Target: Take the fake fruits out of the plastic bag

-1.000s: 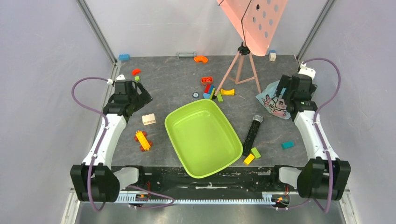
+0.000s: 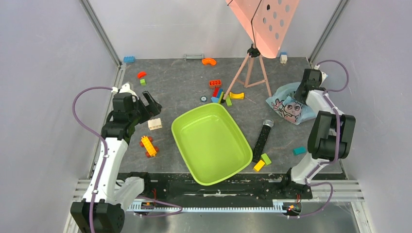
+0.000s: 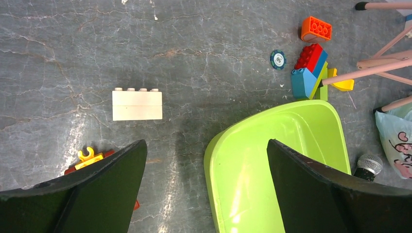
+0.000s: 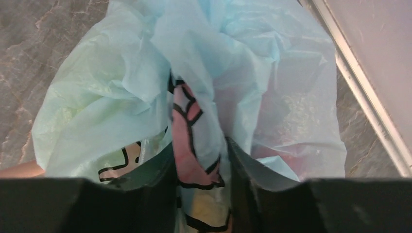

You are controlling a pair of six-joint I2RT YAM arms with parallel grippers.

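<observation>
The pale blue plastic bag (image 2: 294,109) with a pink cartoon print lies crumpled at the far right of the table. My right gripper (image 2: 298,95) is down over its upper right part. In the right wrist view, a printed fold of the bag (image 4: 194,141) runs between the blurred, narrowly spaced fingers (image 4: 150,194); how firmly they hold it is unclear. No fruit shows plainly; the bag hides its contents, apart from faint reddish and yellowish tints. My left gripper (image 2: 151,103) stands open and empty above the table's left side, far from the bag.
A green tray (image 2: 211,143) stands empty at the centre. Between it and the bag lies a microphone (image 2: 263,141). The pink stand's tripod (image 2: 250,75) rises just left of the bag. Several toy blocks, a cream brick (image 2: 155,124) and a toy car (image 2: 148,146) lie around.
My right gripper has turned and shifted over the bag, its fingers now down against the plastic. The left arm has shifted slightly. The bag is in about the same place.
</observation>
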